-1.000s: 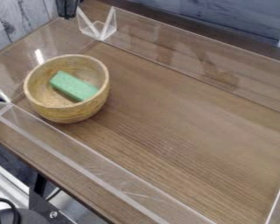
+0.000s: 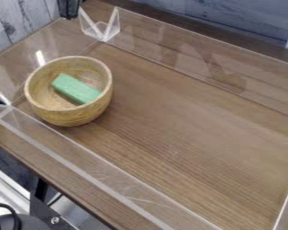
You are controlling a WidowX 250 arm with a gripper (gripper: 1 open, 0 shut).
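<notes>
A wooden bowl (image 2: 93, 108) sits at the left of the wooden table, holding a green rectangular block (image 2: 76, 88). A dark shape, possibly part of the gripper, is cut off at the top edge left of centre; whether it is open or shut cannot be seen.
A clear plastic stand (image 2: 100, 26) is at the back left. Clear strips or panels run along the table's sides. The middle and right of the table are free. Dark equipment with a cable lies beyond the lower-left edge.
</notes>
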